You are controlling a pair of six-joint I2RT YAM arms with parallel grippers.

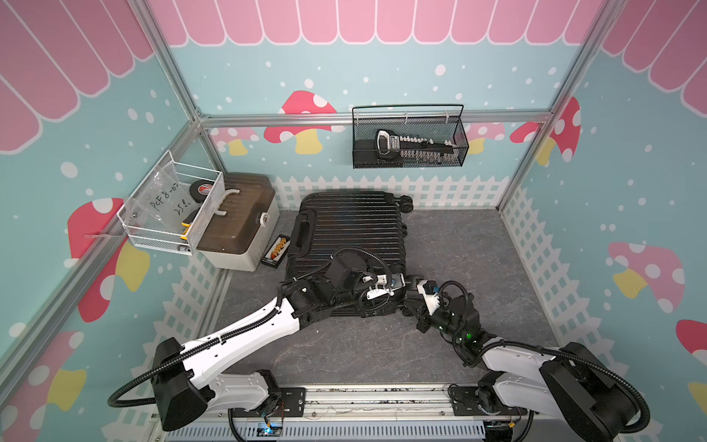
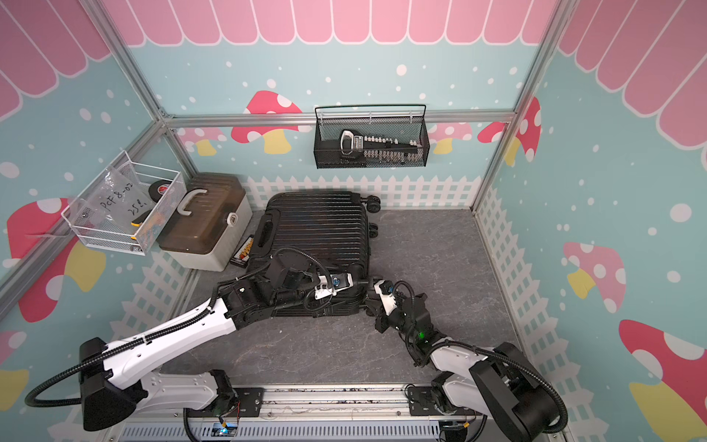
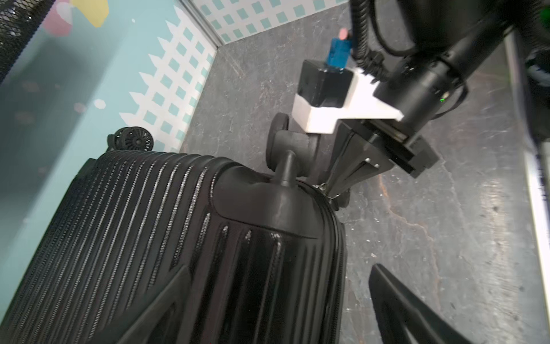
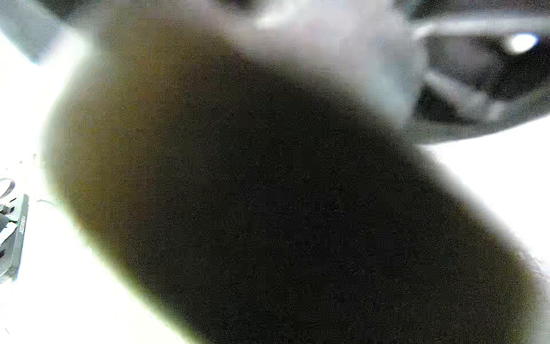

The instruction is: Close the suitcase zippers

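The black ribbed suitcase [image 1: 353, 221] lies flat on the floor, its wheels toward the right. Along its near right corner runs the dark zipper seam [image 3: 338, 258] in the left wrist view. My left gripper is open above that corner, with its fingers [image 3: 404, 312] spread and the suitcase beyond them. My right gripper is shut, its tips at the seam just below the corner wheel [image 3: 292, 152]. A small shiny metal bit shows at those tips; whether it is pinched I cannot tell. Large dark blur fills the right wrist view.
A brown-lidded toolbox [image 1: 239, 199] and a small tray [image 1: 276, 250] stand left of the suitcase. White [image 1: 154, 239] and black [image 1: 409, 151] wire baskets hang on the walls. Right of the suitcase, the floor [image 1: 471, 243] is bare.
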